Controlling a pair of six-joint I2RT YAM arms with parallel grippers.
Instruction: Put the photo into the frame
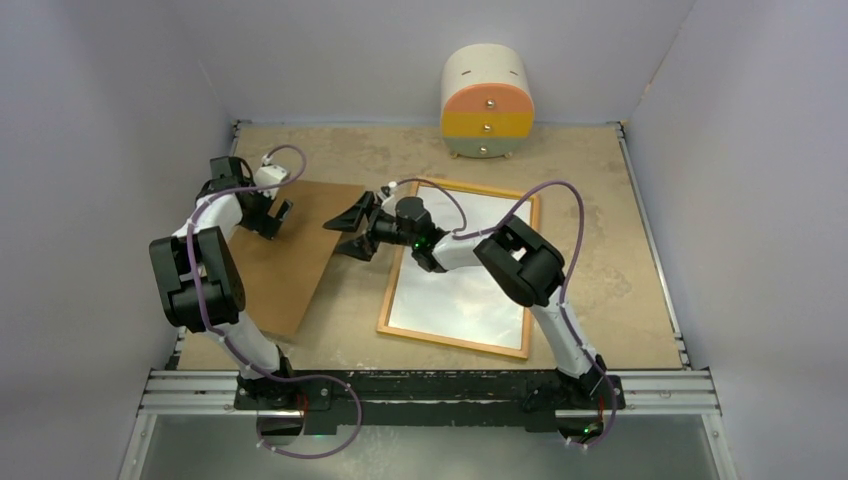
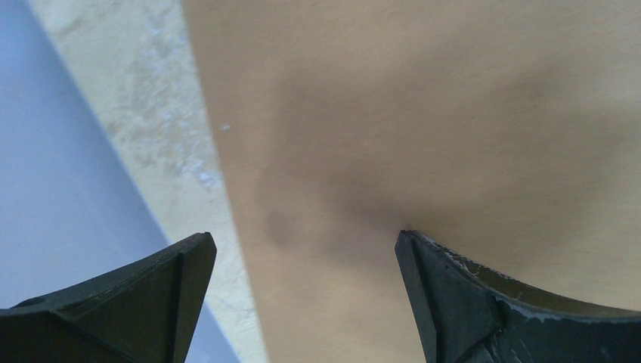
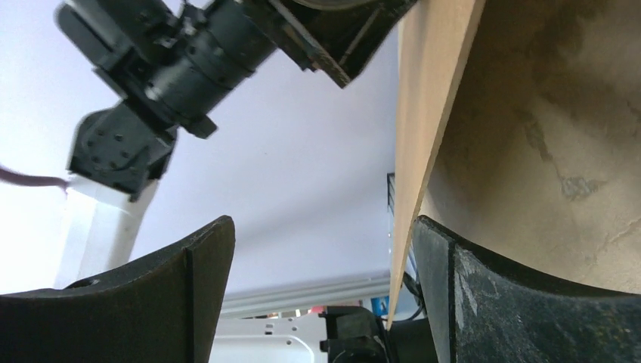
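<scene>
A brown board (image 1: 290, 270) is raised along its right side, its edge beside my right gripper (image 1: 350, 233). In the right wrist view that thin edge (image 3: 427, 151) runs upright at the right fingertip; my right gripper has its fingers apart. My left gripper (image 1: 272, 218) stands open over the board's left side, and the left wrist view shows brown surface below its fingers (image 2: 446, 295). A wooden frame (image 1: 450, 346) with a white interior (image 1: 455, 305) lies to the right, partly under the right arm. No picture shows on the visible face of the board.
A small round-topped chest (image 1: 487, 100) with coloured drawers stands at the back centre. The table (image 1: 600, 170) is otherwise clear at the right and around the chest. Walls close in the left, back and right sides.
</scene>
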